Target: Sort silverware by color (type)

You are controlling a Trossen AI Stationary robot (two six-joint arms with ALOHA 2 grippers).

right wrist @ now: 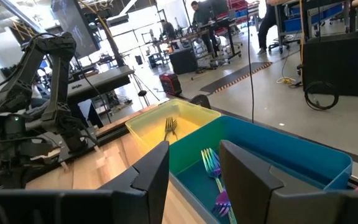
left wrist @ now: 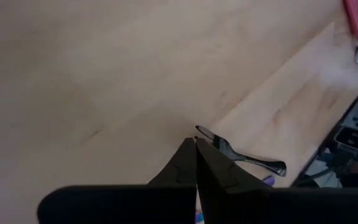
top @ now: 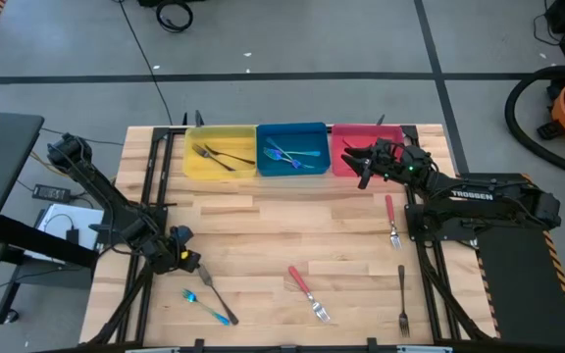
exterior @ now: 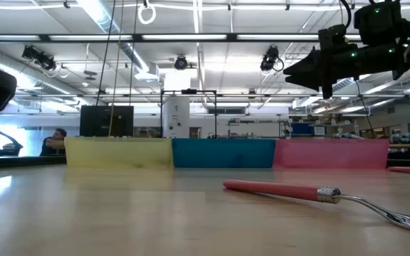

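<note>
My left gripper is shut with nothing between its fingers, just above the head of a dark fork (top: 218, 291) that lies on the wood. Beside that fork is an iridescent blue fork (top: 205, 306), mostly hidden behind the gripper in the left wrist view. A red-handled fork (top: 308, 292) rests at front centre, another red-handled fork (top: 392, 222) at right, and a second dark fork (top: 403, 302) at front right. My right gripper stands open and empty near the pink bin. Dark utensils lie in the yellow bin (right wrist: 143, 118), iridescent ones in the blue bin (right wrist: 253, 134).
The pink bin (top: 338, 165) is right of the blue one, partly covered by my right arm. Black frame rails (top: 146, 216) run along both sides of the table. The middle of the wooden tabletop (top: 292, 230) is clear.
</note>
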